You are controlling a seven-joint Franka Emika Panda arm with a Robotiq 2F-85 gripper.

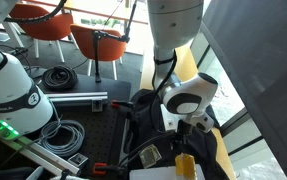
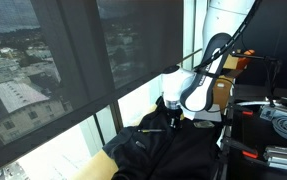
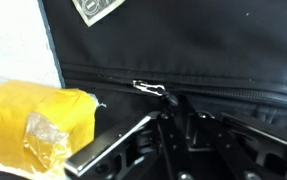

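Black cloth with a long zipper (image 3: 218, 92) spreads beneath my gripper; the same black cloth (image 2: 130, 147) lies in folds in exterior view 2. A small silver zipper pull (image 3: 149, 87) rests along the zipper, just ahead of my fingertips in the wrist view. My gripper points down at the cloth close to that pull. Its dark fingers blend into the cloth, so how far apart they stand is unclear, and I see nothing held. From outside, the gripper (image 1: 181, 128) hangs low over the cloth.
A yellow wrapped packet (image 3: 45, 130) lies left of the gripper, beside a white sheet (image 3: 18, 45). A pale printed patch (image 1: 150, 156) is on the cloth nearby. Coiled cable (image 1: 60, 137) sits on the left, and a large dark screen (image 2: 73, 60) borders the work area.
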